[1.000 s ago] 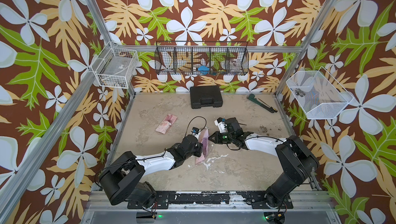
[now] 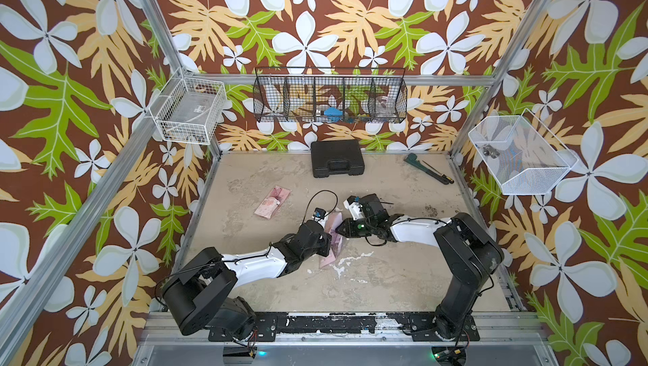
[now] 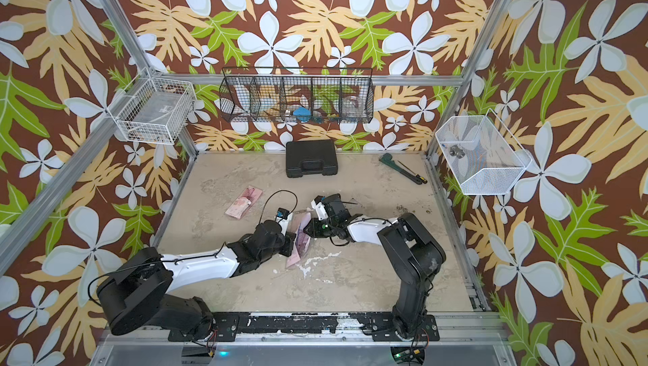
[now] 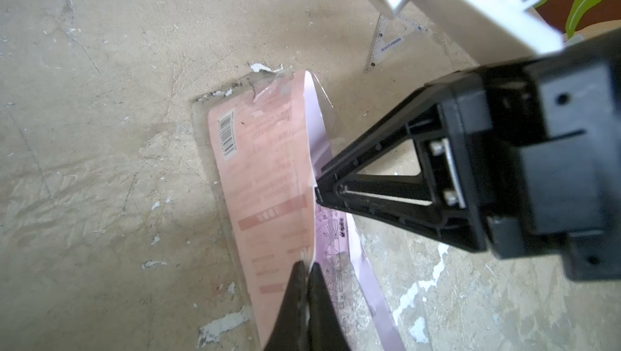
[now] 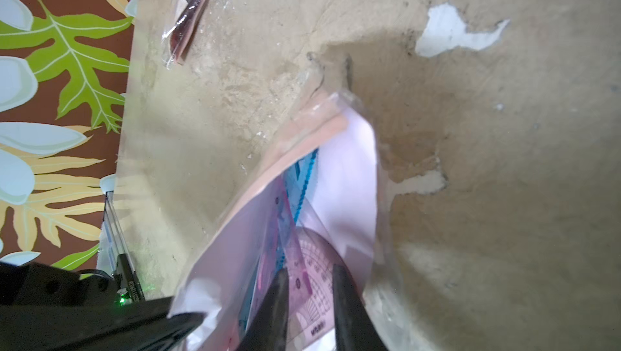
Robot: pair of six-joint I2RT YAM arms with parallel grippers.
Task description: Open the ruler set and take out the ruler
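Note:
The ruler set is a pink card packet in clear plastic, its mouth spread. My left gripper is shut on the card's edge in the left wrist view. Inside the packet, the right wrist view shows a clear protractor, a pink-tinted ruler piece and a blue strip. My right gripper stands open at the packet's mouth, its fingertips over these pieces; whether they touch is unclear. A clear set square lies loose on the table beyond the packet.
Another pink packet lies at left on the table. A black case stands at the back, and a green-handled tool lies back right. The front of the table is mostly clear.
My right gripper has moved left, from beside the packet to its mouth. The left arm and the packet look unmoved.

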